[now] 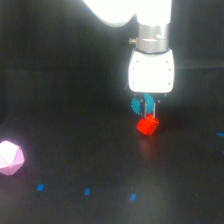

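In the camera view, my gripper [149, 117] points down from the white arm, right of the middle. Its thin fingers stand close together at the top of a small red block [148, 126] and appear shut on it. The block is turned at an angle, with a faint red reflection under it on the dark surface. A teal object [136, 104] shows behind and to the left of the fingers, partly hidden by them. Whether the block touches the surface is hard to tell.
A pink faceted ball [10, 158] sits at the left edge. Small blue marks [87, 191] lie along the front of the dark table, and another blue mark [220, 134] is at the right edge. The middle front is clear.
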